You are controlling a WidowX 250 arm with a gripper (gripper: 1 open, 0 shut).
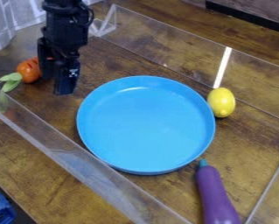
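My black gripper (61, 68) hangs low at the upper left of the camera view, pointing down, just right of an orange carrot (28, 71) with a pale green top that lies near the clear wall. The gripper is open; its arm partly overlaps that corner, and I cannot tell whether it touches the carrot. A large blue plate (145, 122) lies in the middle, to the lower right of the gripper.
A yellow lemon-like object (221, 102) sits right of the plate, and a purple eggplant-like object (215, 194) lies at the lower right. Clear walls border the wooden surface. Bare wood shows behind the plate.
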